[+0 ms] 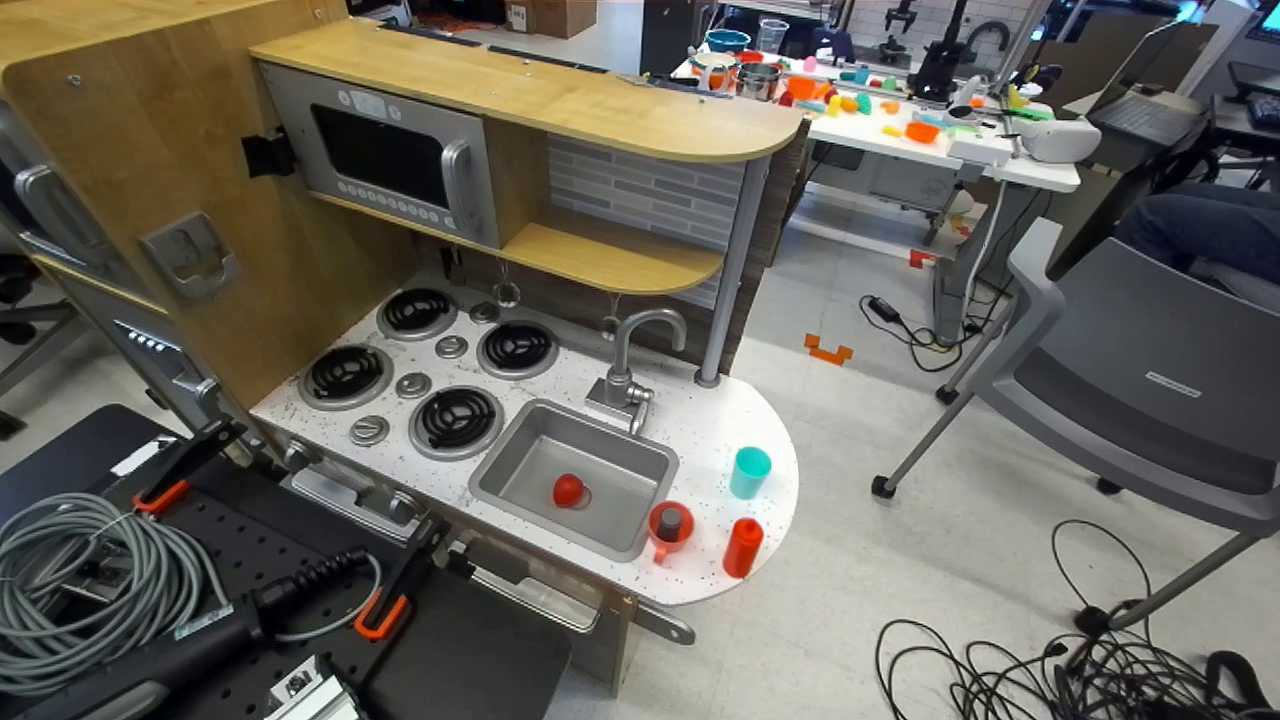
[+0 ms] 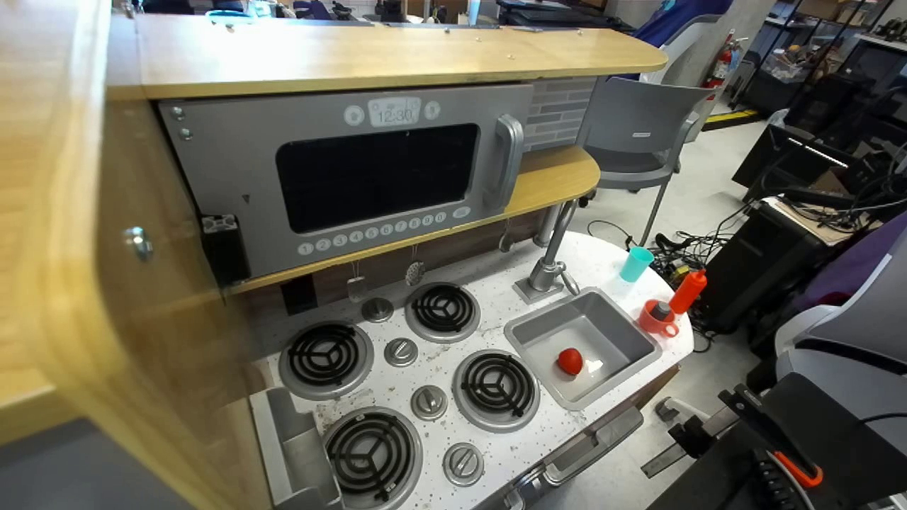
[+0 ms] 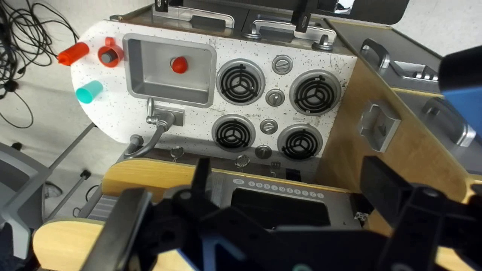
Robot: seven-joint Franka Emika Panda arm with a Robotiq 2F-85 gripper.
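In the wrist view my gripper is open, its two black fingers (image 3: 202, 180) far apart with nothing held between them. It is high above the toy kitchen, clear of every object on it. A red ball-like piece (image 1: 569, 490) lies in the grey sink (image 1: 510, 462), near the drain. On the white counter (image 1: 708, 420) right of the sink stand a red cup (image 1: 662, 552) with a dark item inside, a red bottle (image 1: 744, 548) and a teal cup (image 1: 750, 473). Neither exterior view shows the gripper.
Burners with black coils (image 2: 497, 387) fill the counter's left part. The tall faucet (image 1: 621, 360) rises behind the sink. Overhead, a wooden shelf (image 1: 624, 256) and a closed microwave (image 2: 374, 170) overhang the back. A wooden side panel (image 2: 170, 297) bounds the left.
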